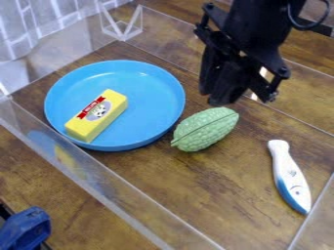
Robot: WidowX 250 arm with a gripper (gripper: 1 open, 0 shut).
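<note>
The dark robot gripper [237, 93] hangs at the upper right, above and behind a pale green ridged vegetable [205, 129]; whether it is open or shut is hard to make out. A blue plate [141, 90] on the left holds a yellow box with a red label [96, 114]. A white and blue fish-shaped toy [287, 176] lies on the wooden surface at the right.
Clear plastic walls [65, 166] run along the left and lower edges. A blue object [23, 230] sits outside at the bottom left. The wooden floor [183, 200] is bare in the lower middle.
</note>
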